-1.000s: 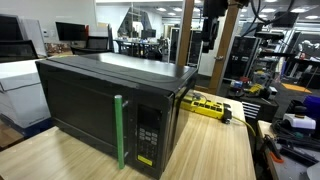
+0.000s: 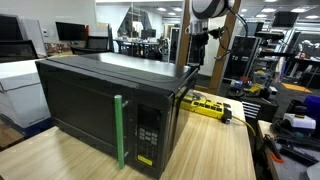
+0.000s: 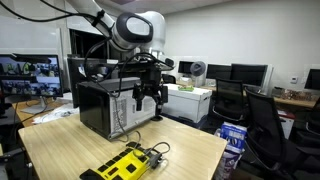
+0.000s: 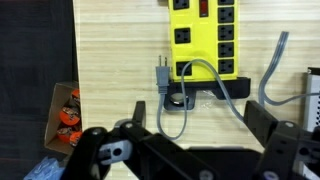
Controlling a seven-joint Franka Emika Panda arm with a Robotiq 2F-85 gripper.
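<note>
My gripper is open, its dark fingers spread wide with nothing between them in the wrist view. It hangs above the table over a grey cable (image 4: 226,97), beside a yellow and black power strip (image 4: 204,45). The cable's plug (image 4: 163,76) lies just left of the strip, out of any socket. In exterior view 2 the gripper (image 3: 148,102) is high above the tabletop, in front of the microwave (image 3: 95,108). Exterior view 1 has the power strip (image 2: 204,105) partly hidden behind the black microwave (image 2: 100,105).
A green bar (image 2: 119,132) runs down the microwave's front. An open cardboard box (image 4: 62,118) with orange items stands off the table's edge at lower left of the wrist view. Bare wooden tabletop (image 3: 190,145) lies right of the strip in exterior view 2.
In exterior view 1 the arm and gripper have come lower and a little to the left. The microwave and power strip have stayed put.
</note>
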